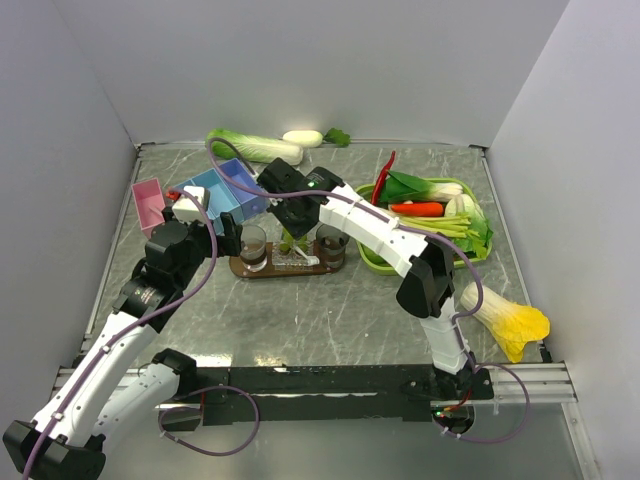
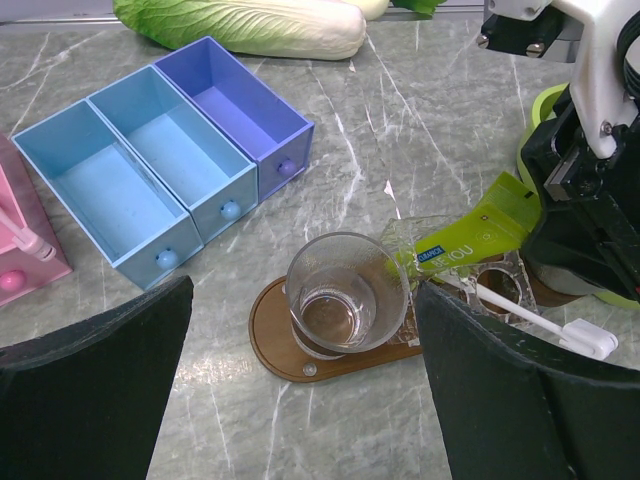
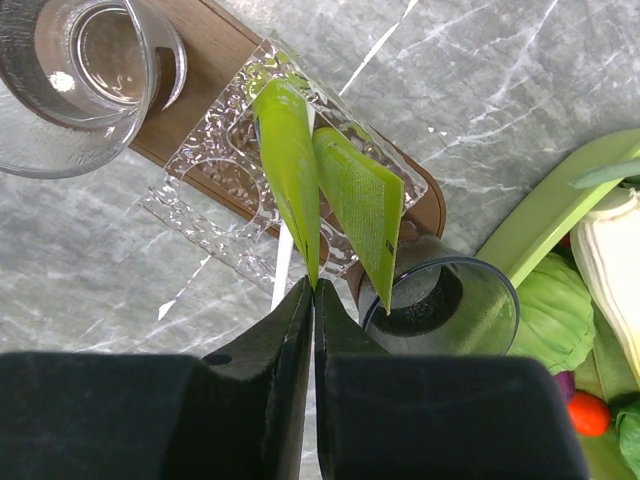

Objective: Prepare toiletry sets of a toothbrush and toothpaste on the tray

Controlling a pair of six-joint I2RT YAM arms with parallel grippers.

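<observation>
A wooden tray (image 1: pixel 240 268) holds two glasses, the clear glass (image 2: pixel 345 310) and the dark glass (image 3: pixel 470 310), with a clear holder (image 3: pixel 210 180) between. Green toothpaste tubes (image 3: pixel 290 170) stand in the holder, with a white toothbrush (image 2: pixel 580 335) beneath. My right gripper is over the holder, its fingertips close together at the end of the left tube; whether it grips it is unclear. My left gripper stands open left of the tray, nothing between its fingers.
Pink and blue boxes (image 1: pixel 150 200) stand at the back left, cabbage (image 1: pixel 250 145) behind them. A green vegetable basket (image 1: pixel 375 260) is right of the tray. The front of the tabletop is clear except for a yellow-leaved cabbage at the right.
</observation>
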